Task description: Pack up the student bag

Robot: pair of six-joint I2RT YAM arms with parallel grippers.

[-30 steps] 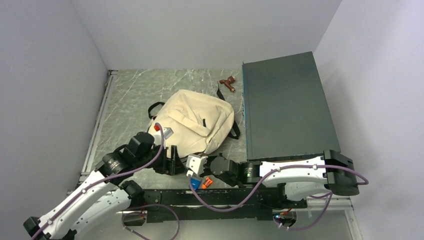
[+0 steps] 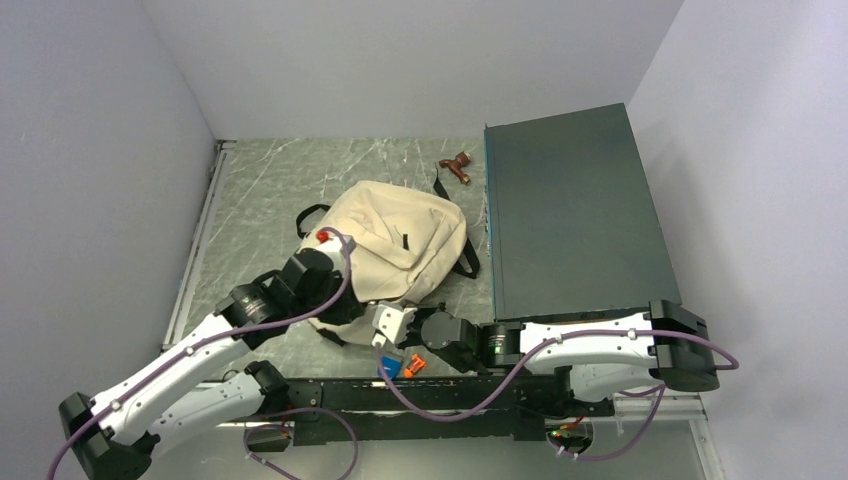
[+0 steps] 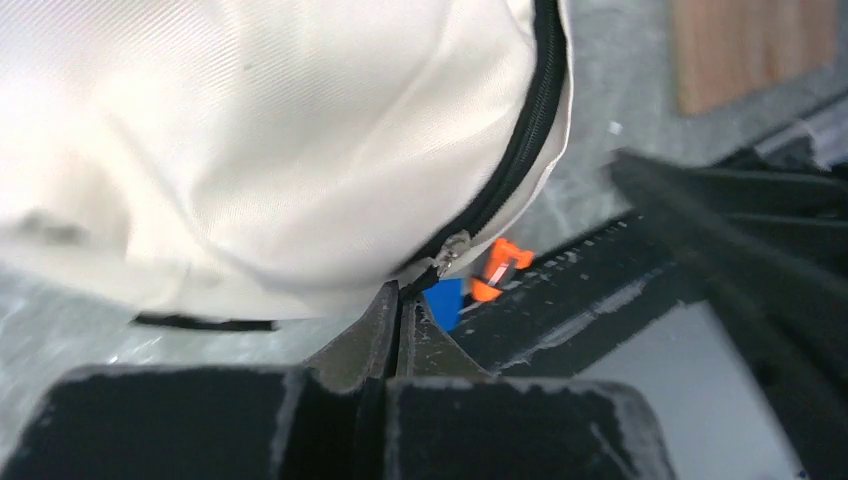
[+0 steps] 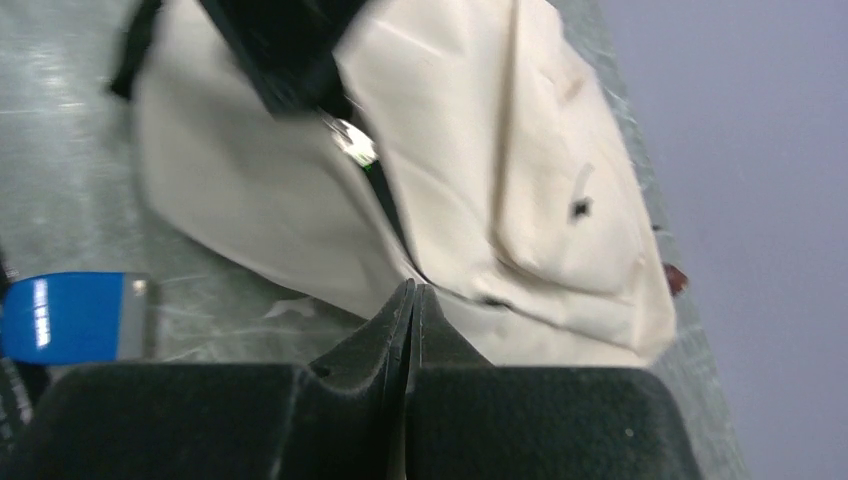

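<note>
A cream bag point(image 2: 390, 230) lies on the marble floor in the top view, a black zipper along its near edge. My left gripper is shut at the zipper's metal pull point(image 3: 452, 250); whether the black tab is between the fingertips I cannot tell. My right gripper is shut, low by the bag's near edge, with nothing visible between its fingers. A blue object point(image 4: 70, 315) and an orange object point(image 2: 414, 365) lie beside the near edge.
A brown object point(image 2: 455, 165) lies behind the bag. A large dark grey board point(image 2: 570, 210) fills the right side. The floor at the back left is clear.
My left gripper is over the bag's near edge, further back and right than a second ago. The right arm stays in place.
</note>
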